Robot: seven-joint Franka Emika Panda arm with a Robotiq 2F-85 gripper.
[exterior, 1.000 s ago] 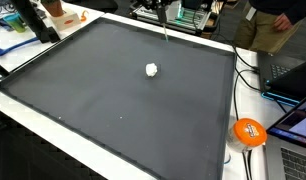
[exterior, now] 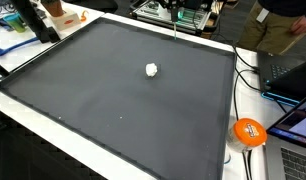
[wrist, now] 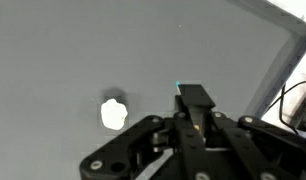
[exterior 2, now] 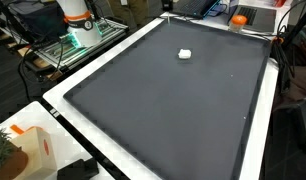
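Note:
A small white lump (exterior: pixel 151 70) lies on the dark grey board (exterior: pixel 103 100), and the wrist view shows the same lump (wrist: pixel 114 114) left of my gripper. My gripper is shut, with a small teal tip (wrist: pixel 177 84) showing beside its fingers. At the far edge of the board in exterior view 1, a thin pale stick (exterior: pixel 175 33) hangs from the gripper, which is mostly cut off by the top of the picture. The stick (exterior 2: pixel 169 18) also shows at the top in exterior view 2. Its full shape cannot be made out.
An orange-topped container (exterior: pixel 247 133) stands beside the board, near a laptop (exterior: pixel 289 83) and dark cables. In exterior view 2 a white and orange arm (exterior 2: pixel 80 25) stands to the left. Most of the board is bare.
My gripper and the thin stick have shifted slightly right along the board's far edge in exterior view 1. The white lump has stayed in place.

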